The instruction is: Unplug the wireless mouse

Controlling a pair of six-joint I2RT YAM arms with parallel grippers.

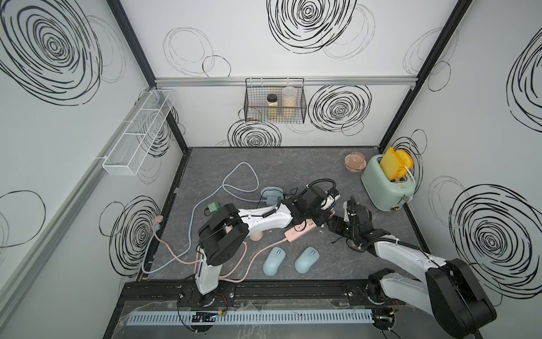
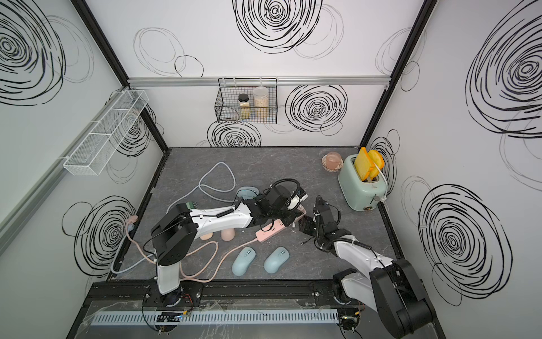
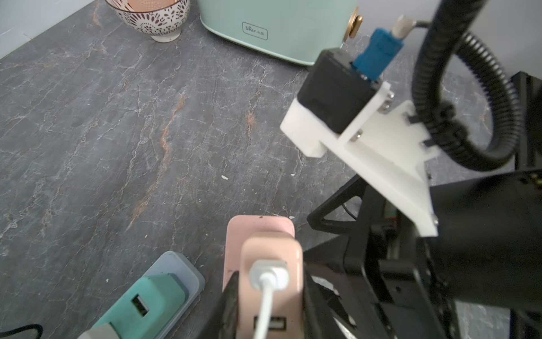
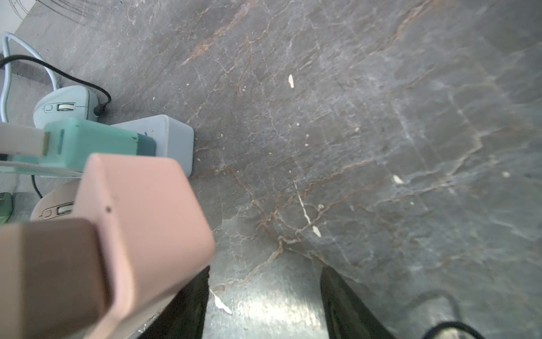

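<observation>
A pink power strip (image 1: pixel 300 230) carries a pink adapter (image 3: pixel 271 248) with a white cable plugged into it. My left gripper is shut on that adapter, which sits at the strip's far end. Just right of it, my right gripper stands partly open, its fingers apart beside the strip's pink end (image 4: pixel 141 226), nothing between them. Two light blue mice (image 1: pixel 273 261) lie in front of the strip. Another mouse (image 4: pixel 65 107) lies behind a grey strip holding a teal adapter (image 3: pixel 144 305).
A green toaster (image 1: pixel 384 186) with bread and a patterned bowl (image 1: pixel 354 165) stand at the back right. The back middle of the counter is clear. Cables lie looped across the left half. Wire baskets hang on the walls.
</observation>
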